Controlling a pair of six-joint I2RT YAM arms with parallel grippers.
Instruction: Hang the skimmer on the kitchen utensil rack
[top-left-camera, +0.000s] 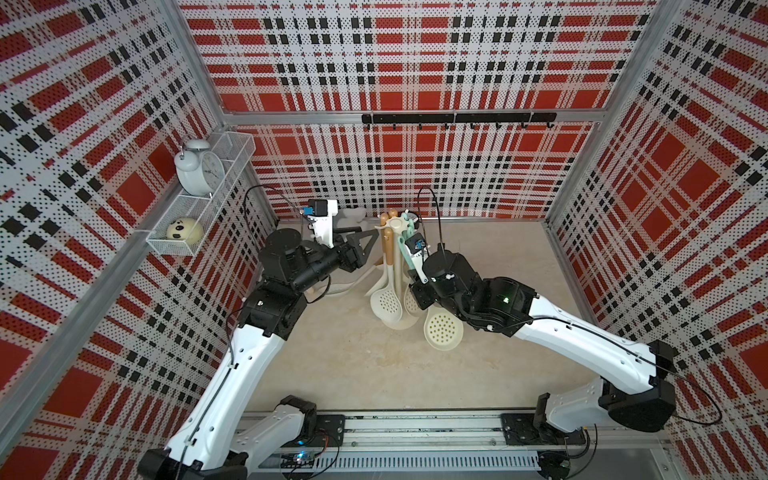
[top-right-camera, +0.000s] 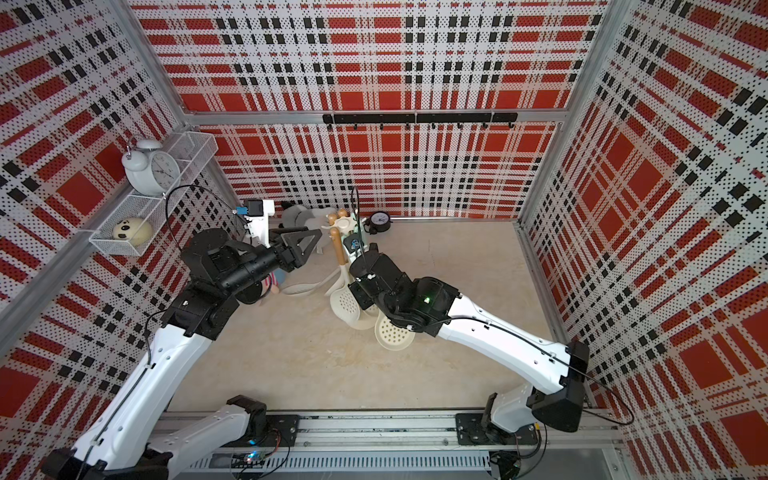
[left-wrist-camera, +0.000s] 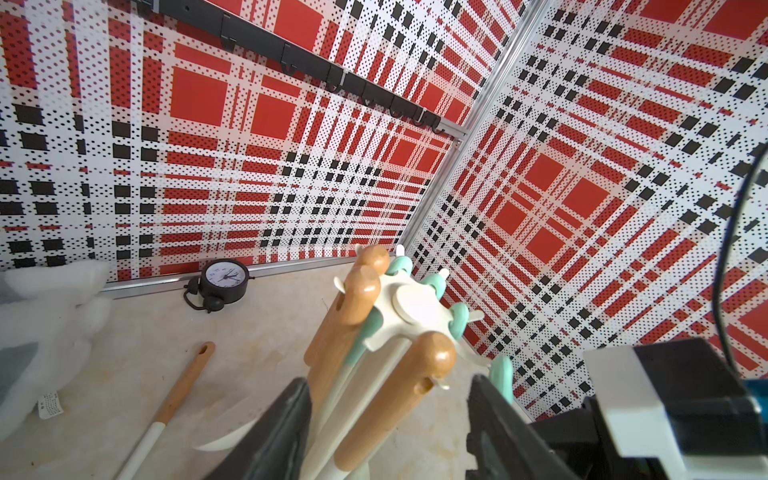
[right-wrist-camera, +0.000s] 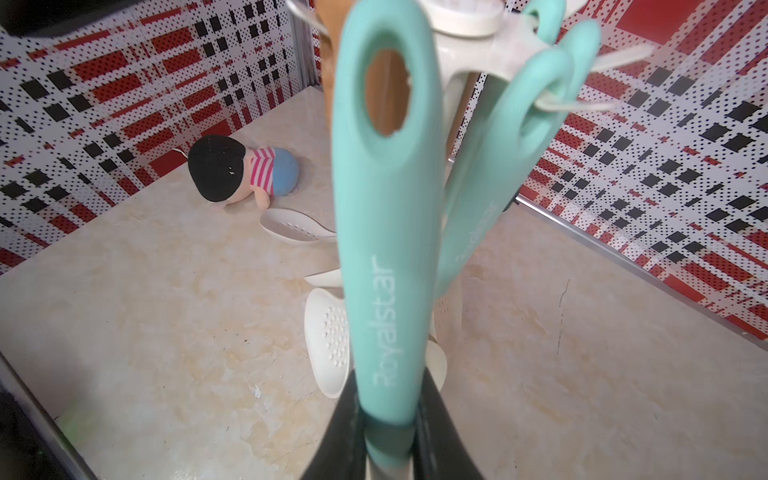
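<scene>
The skimmer has a mint handle (right-wrist-camera: 388, 240) with a loop at its top and a round perforated cream head (top-left-camera: 444, 329). My right gripper is shut on the handle's lower end, holding the skimmer almost upright. The white utensil rack (left-wrist-camera: 416, 305) stands mid-table, with wood-handled and mint-handled utensils hanging around it. In the right wrist view, the skimmer's loop is in front of the rack, an orange handle showing through it; no hook clearly passes through. My left gripper (top-left-camera: 373, 245) is open and empty, left of the rack.
A black clock (left-wrist-camera: 224, 280) and a doll (right-wrist-camera: 244, 169) lie on the table. A loose utensil with a wooden handle (left-wrist-camera: 185, 382) lies left of the rack. Black hook rails (top-left-camera: 460, 118) run along the back wall. The table's right side (top-left-camera: 512, 248) is clear.
</scene>
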